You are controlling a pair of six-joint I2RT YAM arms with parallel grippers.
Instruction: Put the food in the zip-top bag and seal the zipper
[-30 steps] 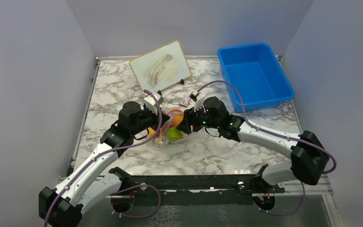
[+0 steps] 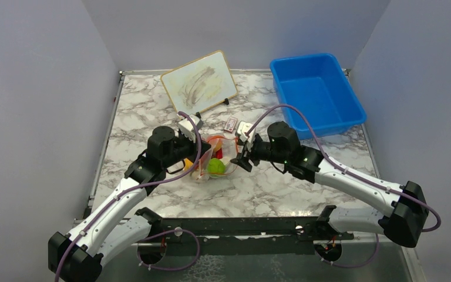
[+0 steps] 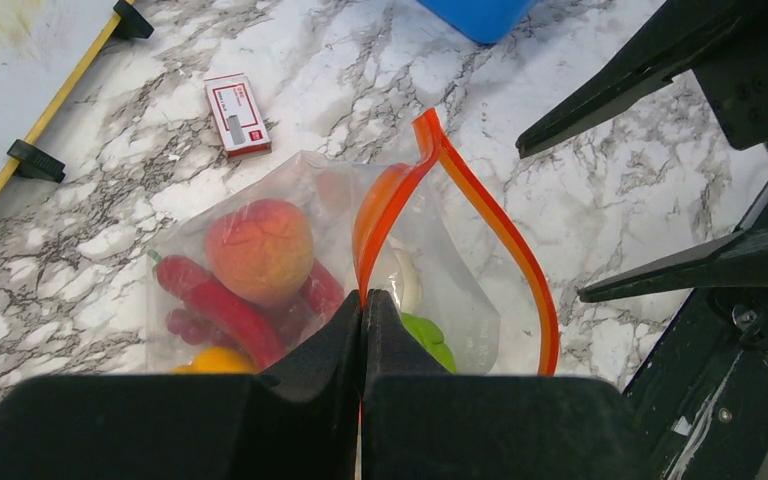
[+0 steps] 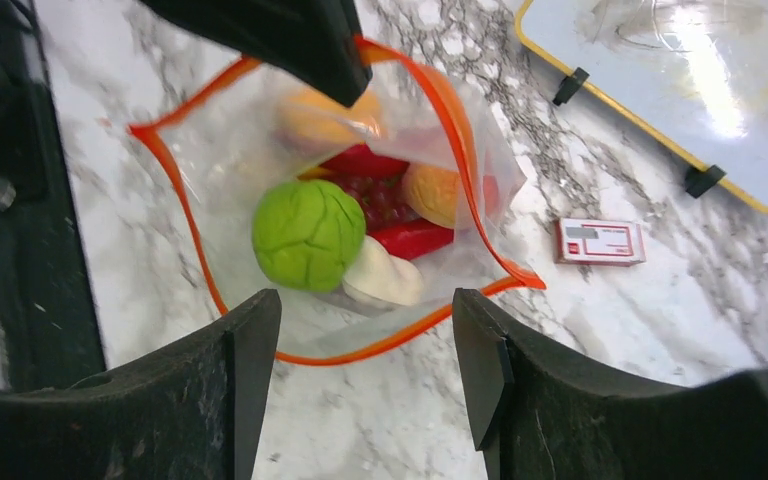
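Observation:
A clear bag (image 3: 470,310) with an orange zipper rim (image 4: 450,110) has its mouth spread open. My left gripper is shut on one side of that rim. Inside lie a peach (image 3: 260,250), red peppers (image 3: 215,298), purple grapes (image 4: 385,200), a round green vegetable (image 4: 308,235), a white piece (image 4: 382,275) and something orange-yellow, partly hidden. Right of the bag in the top view, my right gripper has its fingers well apart and nothing between them. In its own wrist view, the near rim passes beyond these fingertips (image 4: 265,305).
A small red-and-white box (image 3: 238,115) lies behind the bag. Farther back stands a whiteboard (image 2: 199,82) on black feet. The blue bin (image 2: 317,88) occupies the back right. Marble tabletop is clear in front and at the left.
An orange fruit was at my right gripper over the bag's mouth a second ago. That gripper has since moved right, clear of the opening. The left arm looks unmoved.

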